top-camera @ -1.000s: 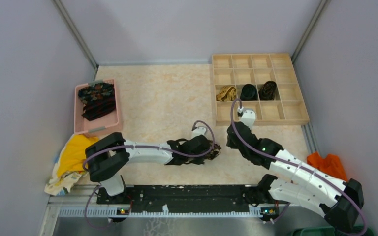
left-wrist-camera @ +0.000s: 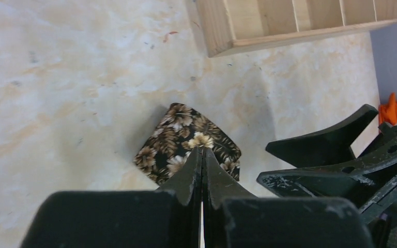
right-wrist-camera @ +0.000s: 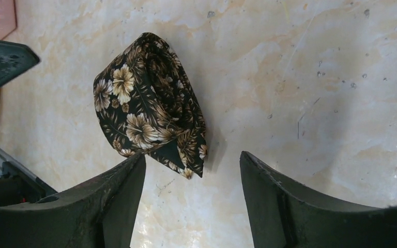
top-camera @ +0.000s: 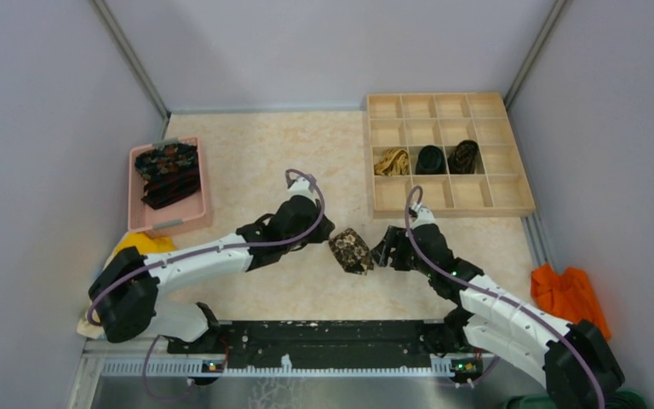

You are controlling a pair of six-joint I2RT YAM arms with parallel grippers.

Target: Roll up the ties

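A black tie with cream and brown flowers (top-camera: 351,250) lies folded over itself on the table between the two arms. In the right wrist view the floral tie (right-wrist-camera: 134,103) shows a loose fold along its right side and a pointed end toward me. My left gripper is shut, its tips at the back left of the tie (left-wrist-camera: 178,137) with no cloth seen between them. My right gripper stands open beside the tie's pointed end, nothing between its fingers. Three rolled ties, gold (top-camera: 392,162), green (top-camera: 430,160) and dark (top-camera: 463,158), sit in the wooden organizer.
The wooden organizer (top-camera: 383,207) stands at the back right, most compartments empty. A pink basket (top-camera: 142,219) at the left holds folded dark ties (top-camera: 170,175). Yellow cloth (top-camera: 143,244) and orange cloth (top-camera: 569,294) lie at the sides. Bare table spreads behind the tie.
My left gripper has drawn back up and to the left, leaving the tie uncovered. The right gripper has opened and turned toward the tie.
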